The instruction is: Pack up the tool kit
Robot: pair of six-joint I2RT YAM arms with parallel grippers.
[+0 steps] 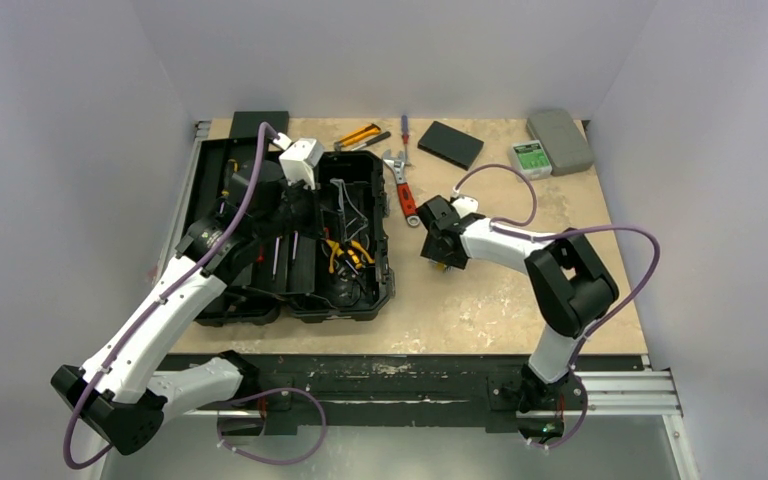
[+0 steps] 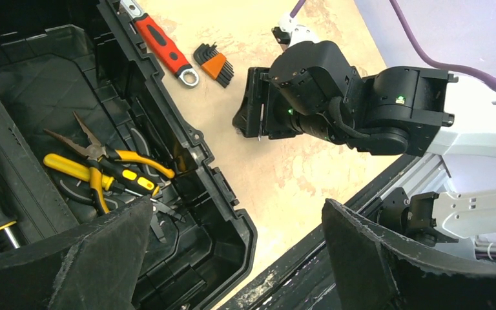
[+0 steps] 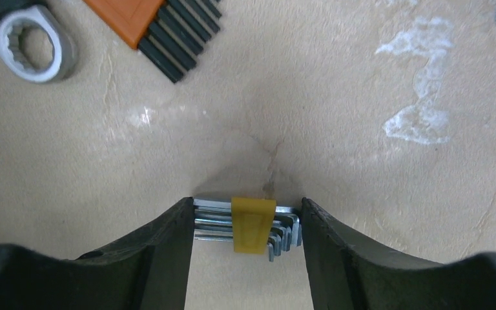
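Note:
A silver hex key set with a yellow holder [image 3: 253,226] is at the table surface. The fingertips of my right gripper meet its two ends, one on each side; from above, the wrist mostly covers it. The open black toolbox [image 1: 384,262] stands left of that arm. Inside lie yellow-handled pliers [image 2: 97,152], a yellow-black screwdriver [image 2: 71,168] and other tools. Above the box, my left gripper is wide open and empty. A second hex key set, black with an orange holder [image 2: 214,64], lies beside the red-handled wrench [image 2: 161,42].
Along the back are yellow-black cutters [image 1: 358,134], a slim screwdriver [image 1: 405,138], a flat black case [image 1: 450,144], a green-labelled clear box [image 1: 531,158] and a grey case [image 1: 560,141]. The table's front right is clear.

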